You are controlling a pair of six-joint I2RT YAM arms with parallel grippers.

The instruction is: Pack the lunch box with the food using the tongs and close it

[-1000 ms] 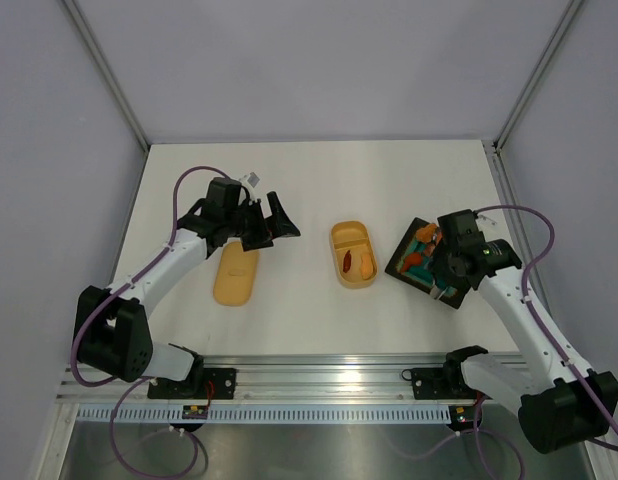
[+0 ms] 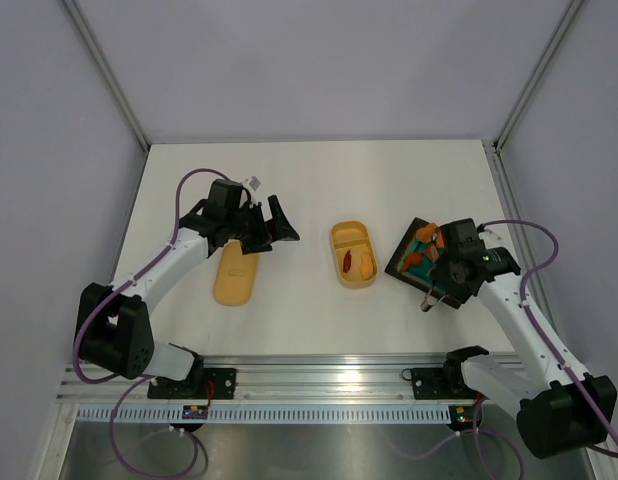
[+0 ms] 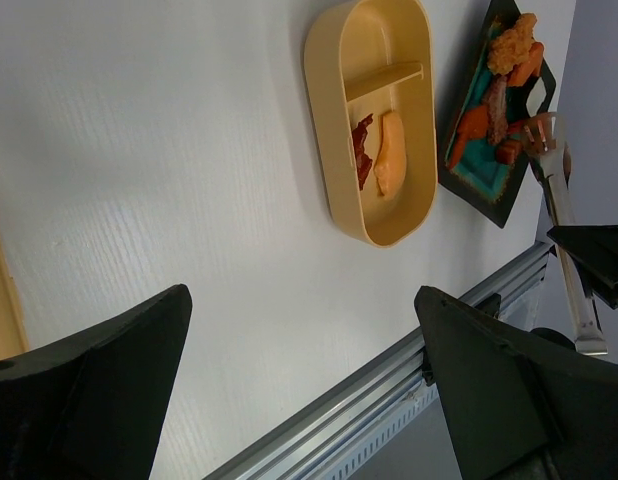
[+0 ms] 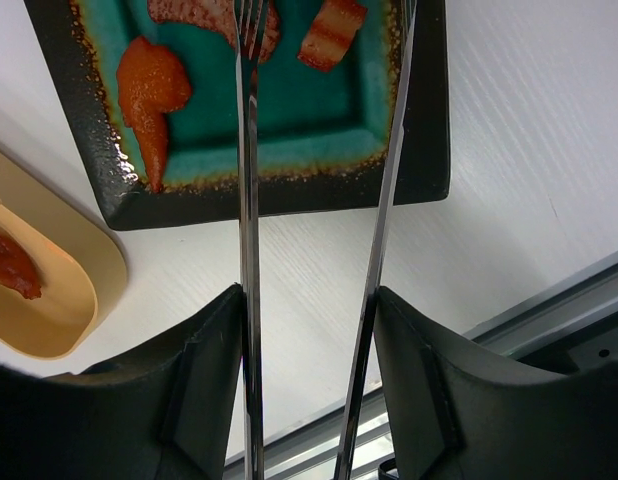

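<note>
The yellow lunch box (image 2: 339, 240) sits mid-table, holding a dark red piece (image 3: 361, 150) and a pale orange piece (image 3: 391, 155). Its separate lid (image 2: 234, 285) lies to the left, below my open, empty left gripper (image 2: 274, 222). On the right is a black-rimmed teal tray (image 4: 422, 170) with orange food (image 4: 149, 100), a reddish strip (image 4: 209, 15) and a banded piece (image 4: 332, 32). My right gripper holds metal tongs (image 4: 249, 180), their arms spread apart over the tray, the forked end among the food; the far tips are cut off at the wrist view's top.
The white table (image 2: 289, 180) is clear at the back and in front of the lunch box. A metal rail (image 2: 299, 365) runs along the front edge, with grey walls at the back and sides.
My right gripper and its tongs have moved slightly toward the front of the table. The left arm has barely moved; the food and box look unchanged.
</note>
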